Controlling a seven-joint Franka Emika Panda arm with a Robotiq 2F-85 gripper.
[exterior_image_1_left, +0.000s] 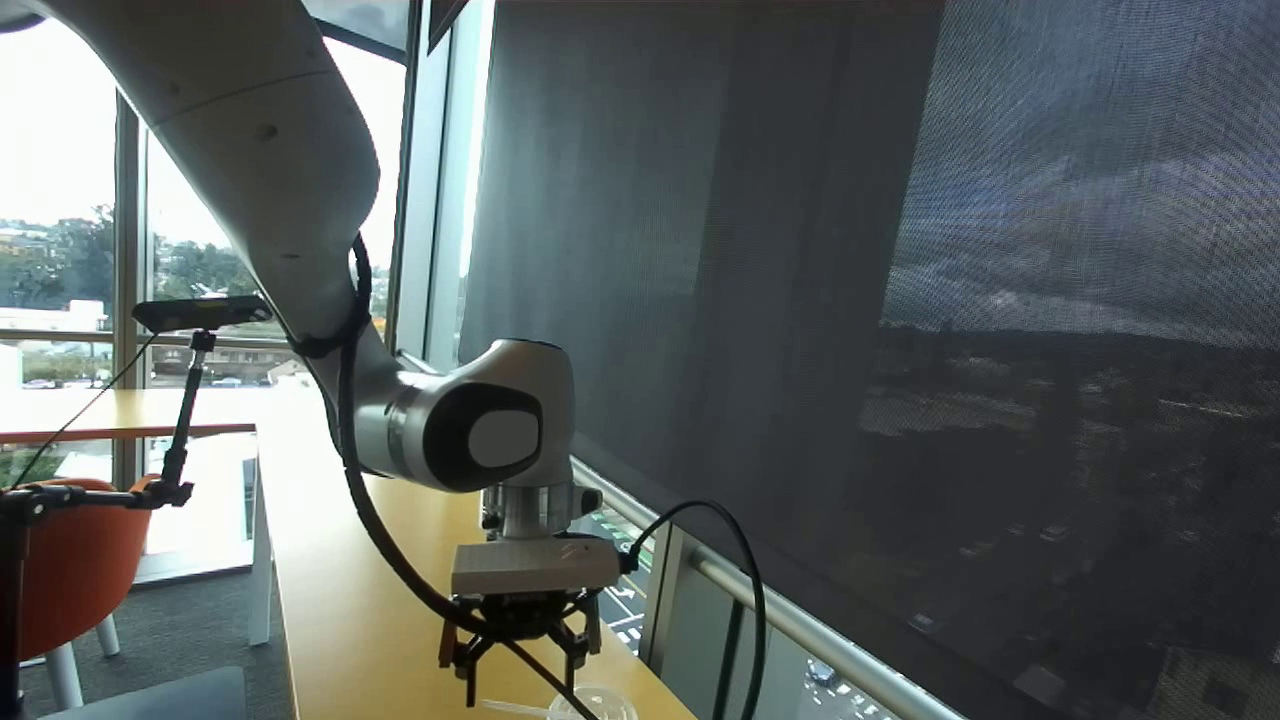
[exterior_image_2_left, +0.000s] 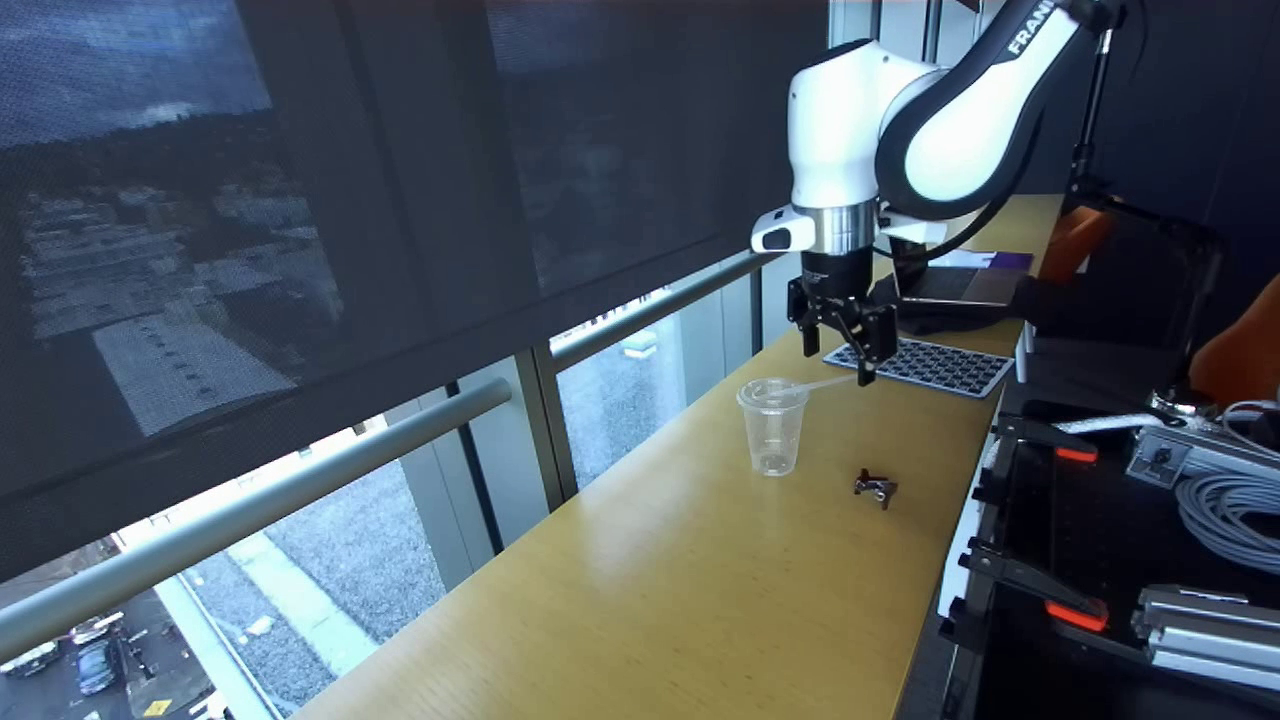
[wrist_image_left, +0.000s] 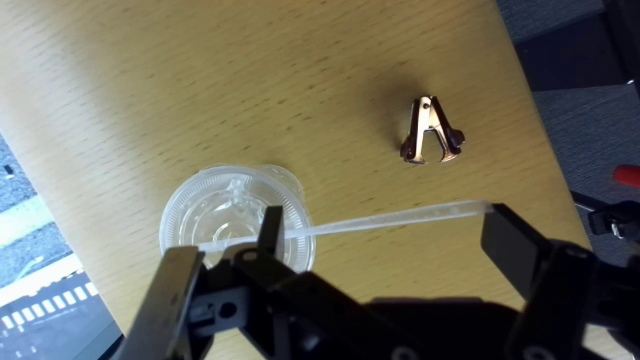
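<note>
A clear plastic cup (exterior_image_2_left: 773, 434) stands upright on the wooden table, its round rim (wrist_image_left: 171, 210) facing up in the wrist view. A pale translucent straw (wrist_image_left: 390, 221) lies across the cup's top and sticks out sideways, its outer end appearing beside one fingertip. My gripper is open, pointing down over the straw, with its fingers well apart. In the wrist view one finger (wrist_image_left: 273, 231) overlaps the cup's rim. Exterior view 2 has the gripper (exterior_image_2_left: 841, 350) above and just behind the cup. Whether a finger touches the straw, I cannot tell.
A dark staple remover (exterior_image_2_left: 876, 487) lies on the table near the cup. Behind the gripper are a grey grid-like panel (exterior_image_2_left: 936, 365) and a laptop (exterior_image_2_left: 966, 283). A metal railing (exterior_image_2_left: 456, 414) runs along the window side. The table's front half (exterior_image_2_left: 672, 600) is bare.
</note>
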